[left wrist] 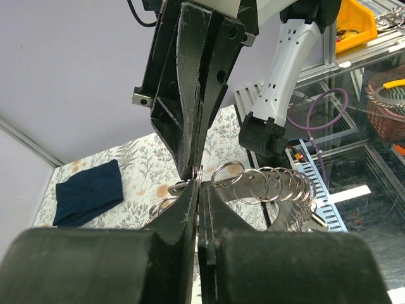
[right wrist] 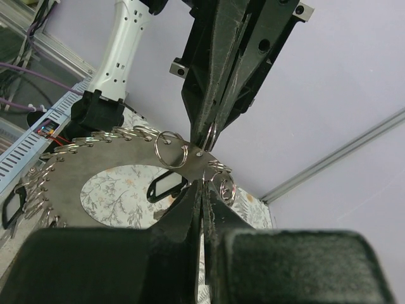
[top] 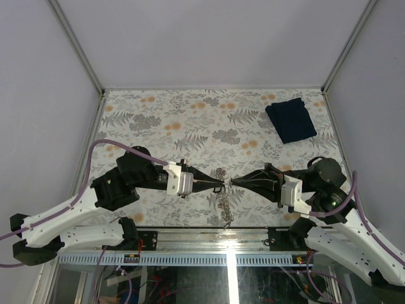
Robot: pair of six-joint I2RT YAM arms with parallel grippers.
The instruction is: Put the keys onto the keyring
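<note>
The keyring, a curved metal plate [right wrist: 66, 183] edged with several small wire rings, hangs between the two grippers. My left gripper [top: 221, 187] is shut on one of its small rings [right wrist: 212, 136], at the plate's top end. Facing it, my right gripper [top: 233, 182] is shut with its tips close to the plate; a thin wire shows at the tips, but whether it is gripped is unclear. In the right wrist view, a black-rimmed key head [right wrist: 166, 185] hangs behind the plate, and another dark one [right wrist: 12, 206] shows at the left. Key blades are mostly hidden.
A folded dark blue cloth [top: 291, 120] lies at the back right of the patterned table [top: 183, 120]. Metal rails [top: 209, 235] run along the front edge. The back left and back middle of the table are clear.
</note>
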